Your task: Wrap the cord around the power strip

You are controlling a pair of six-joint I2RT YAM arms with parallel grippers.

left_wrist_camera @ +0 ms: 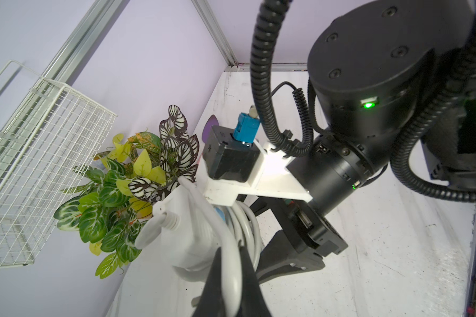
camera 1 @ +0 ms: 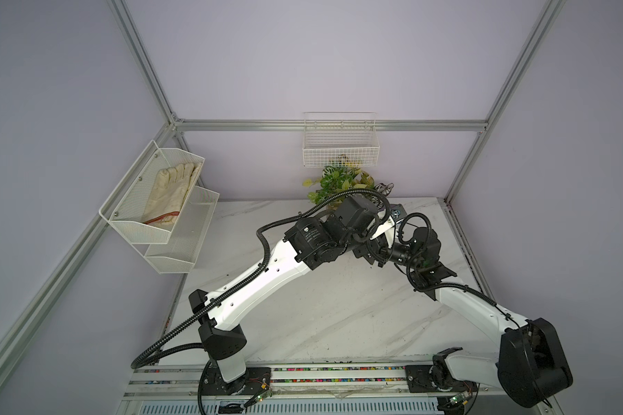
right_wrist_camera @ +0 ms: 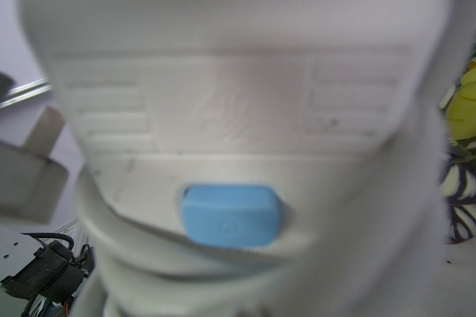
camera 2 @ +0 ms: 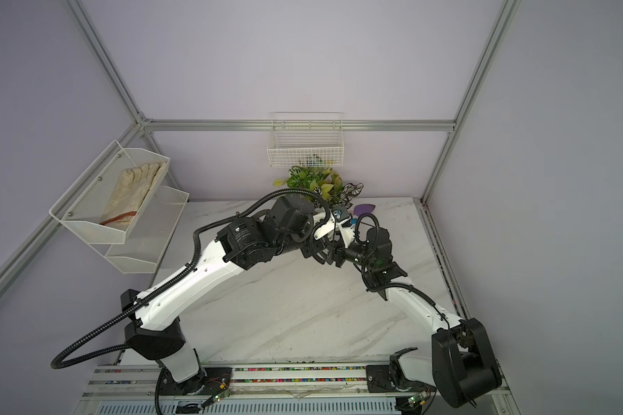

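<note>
In the left wrist view, the white power strip [left_wrist_camera: 187, 229] is seen at a slant, with loops of its white cord [left_wrist_camera: 246, 232] around it. My right gripper is shut on the strip; the contact is partly hidden behind the coils. A run of cord passes over the strip to my left gripper, whose dark fingers [left_wrist_camera: 252, 290] are shut with the cord between them. In the right wrist view, the strip's blue switch [right_wrist_camera: 231, 215] faces the camera above several blurred cord turns [right_wrist_camera: 179, 253]. Both top views have the strip hidden behind the arms.
A leafy plant [left_wrist_camera: 121, 195] stands behind the strip, close to it in the left wrist view. A wire basket [camera 1: 340, 141] hangs on the back wall. Racks with a glove [camera 1: 169, 190] are at left. The marble table [camera 1: 325, 318] is clear in front.
</note>
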